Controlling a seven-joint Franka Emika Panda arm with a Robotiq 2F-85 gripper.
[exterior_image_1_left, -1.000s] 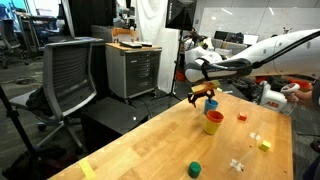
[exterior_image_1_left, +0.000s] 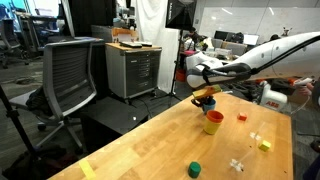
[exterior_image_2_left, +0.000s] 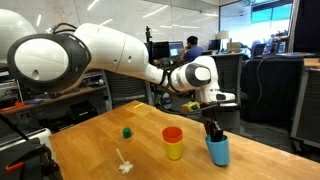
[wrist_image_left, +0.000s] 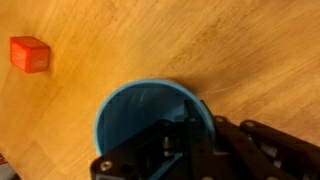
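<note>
In exterior view 2, a blue cup (exterior_image_2_left: 219, 155) stands upright on the wooden table, right of a cup that is yellow outside and red inside (exterior_image_2_left: 173, 148). My gripper (exterior_image_2_left: 213, 130) reaches down to the blue cup's rim. From the wrist view, the blue cup (wrist_image_left: 128, 108) opens toward the camera, and the gripper is shut on the near side of its rim. In exterior view 1, the gripper (exterior_image_1_left: 203, 95) partly covers the blue cup, just behind the yellow-and-red cup (exterior_image_1_left: 213, 123).
A red block (wrist_image_left: 29, 54) lies beside the blue cup in the wrist view. A green object (exterior_image_1_left: 194, 170), a yellow block (exterior_image_1_left: 265, 146) and a white item (exterior_image_1_left: 237, 164) lie nearer the front. The table's left part (exterior_image_1_left: 130, 150) is clear.
The gripper and arm have shifted slightly, and the gripper now covers more of the blue cup. Other table items look unmoved.
</note>
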